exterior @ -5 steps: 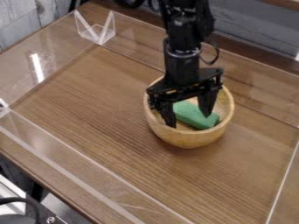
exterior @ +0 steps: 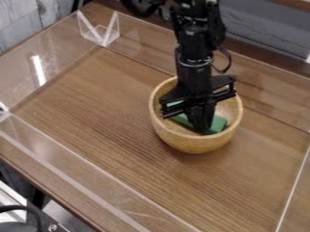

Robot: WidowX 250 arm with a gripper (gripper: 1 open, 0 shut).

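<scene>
A round tan bowl (exterior: 191,138) sits on the wooden table right of centre, with a green object (exterior: 216,123) inside it, partly covered. The black gripper (exterior: 197,112) is down inside the bowl over the green object. Its fingertips are largely hidden, so whether anything is between them does not show.
A clear plastic holder (exterior: 100,29) stands at the back left. The wooden table (exterior: 109,163) is bare to the left and in front. A black cable lies at the lower left edge.
The gripper has narrowed from spread fingers and shifted over the green object, which is now more covered by it.
</scene>
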